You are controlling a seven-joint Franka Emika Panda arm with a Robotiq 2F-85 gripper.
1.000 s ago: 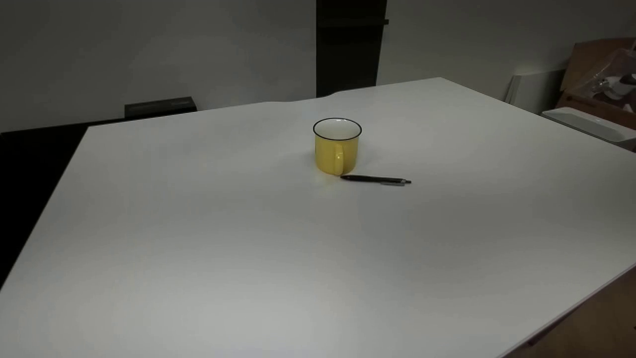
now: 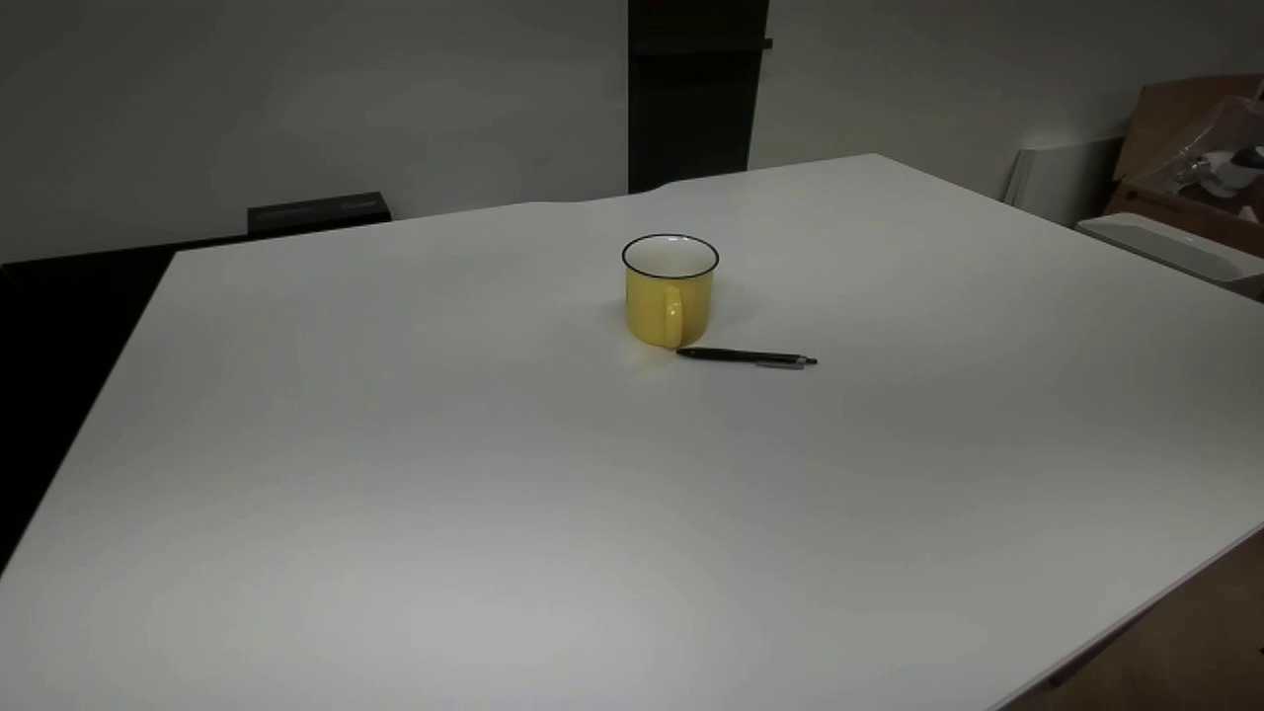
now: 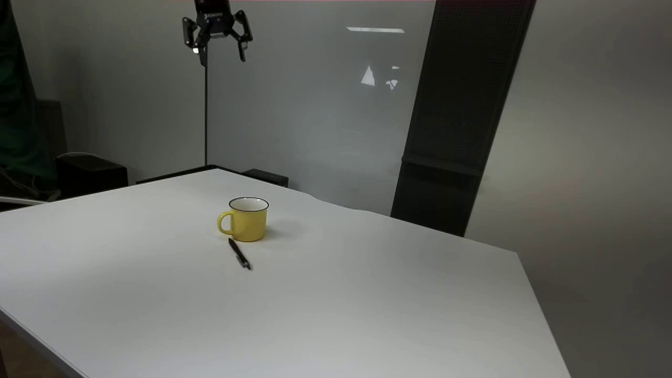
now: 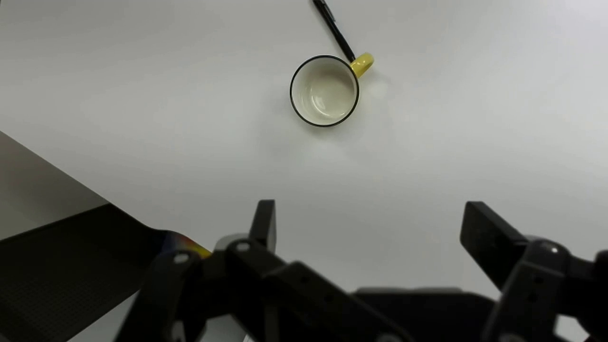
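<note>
A yellow mug (image 2: 652,310) with a dark rim stands upright on the white table, and its white inside looks empty from above in the wrist view. Close by its handle lies a black pen (image 2: 741,355), flat on the tabletop; whether pen and mug touch, I cannot tell. High above the table, my gripper (image 3: 221,58) hangs open with nothing between its fingers. In the wrist view the mug (image 4: 325,91) and pen (image 4: 336,34) appear beyond the spread fingertips of the gripper. Exterior view 1 does not show the gripper.
The white table (image 2: 415,498) is otherwise bare, with wide free room around the mug. Behind its far edge stand a dark panel (image 3: 466,113) and a low black box (image 3: 268,177). A white tray (image 2: 1173,247) sits past the right edge in exterior view 1.
</note>
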